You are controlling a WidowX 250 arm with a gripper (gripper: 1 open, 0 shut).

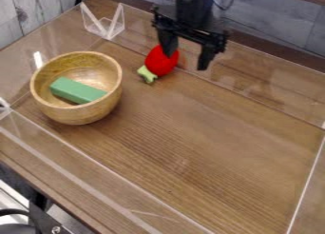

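Note:
My gripper (189,40) is at the top centre of the camera view, dark, above and right of a red round object (162,58). A small pale green piece (146,73) lies at the lower left of the red object. The fingers are open. A wooden bowl (102,109) at the left holds a green block (75,92).
A clear plastic V-shaped stand is at the upper left. The wooden table (216,162) is clear across the right and front. A dark round item (15,219) sits at the lower left edge.

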